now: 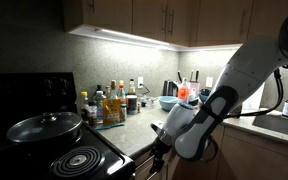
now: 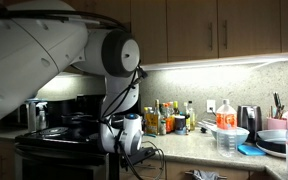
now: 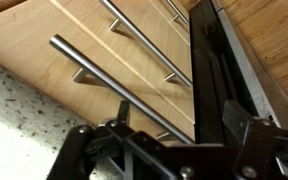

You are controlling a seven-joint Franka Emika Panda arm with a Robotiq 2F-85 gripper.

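Low in front of the drawer fronts, my gripper stands open in the wrist view. A long metal bar handle (image 3: 106, 78) runs slantwise across a wooden drawer front (image 3: 54, 30), its lower end reaching between the fingers. Whether either finger touches the bar I cannot tell. More bar handles (image 3: 149, 40) lie beyond it. In exterior view 1 the gripper (image 1: 156, 160) is small and dark, beside the stove below the counter's edge. Exterior view 2 shows the gripper (image 2: 146, 156) by the cabinet front, its fingers hard to make out.
The black stove (image 1: 96, 150) with a lidded pan (image 1: 44, 129) stands left of the arm. Several bottles (image 1: 111, 108) crowd the back of the counter (image 1: 136, 132). A speckled counter edge (image 3: 24, 120) lies close to the gripper. Upper cabinets (image 1: 149, 18) hang above.
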